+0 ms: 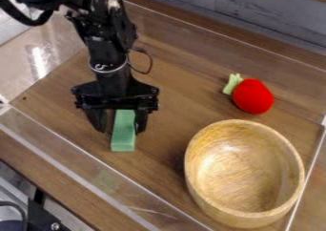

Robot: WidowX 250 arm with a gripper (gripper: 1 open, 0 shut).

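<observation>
The black gripper (120, 109) hangs low over the table at the centre left, its fingers open around a mint-green block (124, 137) that lies lengthwise on the wood. The upper part of the block is hidden behind the gripper; I cannot tell whether the fingers touch it.
A large wooden bowl (245, 170) sits at the lower right. Behind it lies a red tomato-like item (253, 96) with a pale green top. The tabletop between the arm and the back edge is clear. A clear rail runs along the front left edge.
</observation>
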